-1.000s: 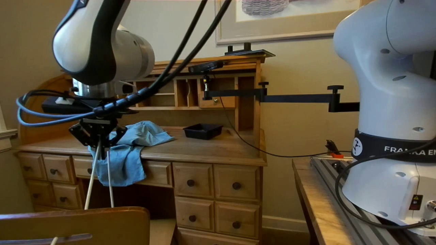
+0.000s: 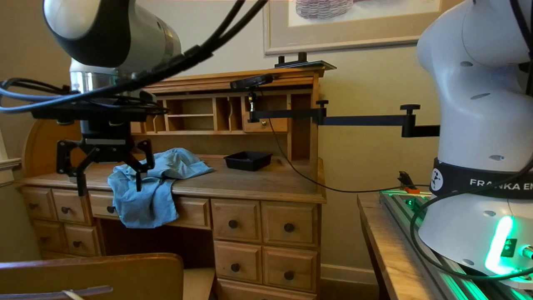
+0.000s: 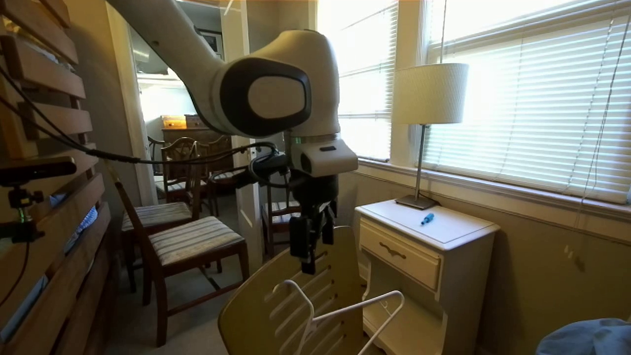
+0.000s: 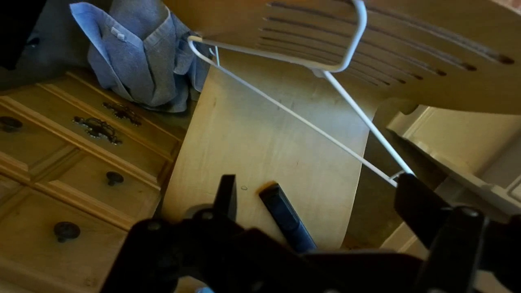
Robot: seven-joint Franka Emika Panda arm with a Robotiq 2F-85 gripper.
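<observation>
My gripper point(image 2: 110, 189) hangs in the air at the left in exterior view 1, its fingers wide apart with nothing held. In exterior view 2 the gripper point(image 3: 318, 255) is above the wooden chair back point(image 3: 248, 313). A white hanger point(image 3: 358, 305) is below it, against the chair back, with its lower part out of frame. The wrist view shows the hanger point(image 4: 368, 123) slanting across the chair, one end near the right finger in the picture; whether they touch, I cannot tell. A light blue cloth garment point(image 2: 145, 202) drapes over the desk's front edge.
On the desk point(image 2: 300, 186) sits a black tray point(image 2: 248, 160). A dark elongated object point(image 4: 288, 219) lies on the chair seat point(image 4: 273, 146). A camera arm point(image 2: 364, 120) reaches in from the right. The white nightstand point(image 3: 467, 228) bears a lamp point(image 3: 432, 94).
A second ago the gripper was closed around the hanger. Now it is open, higher and further left, and the hanger has left it and sits lower. The base light has turned green.
</observation>
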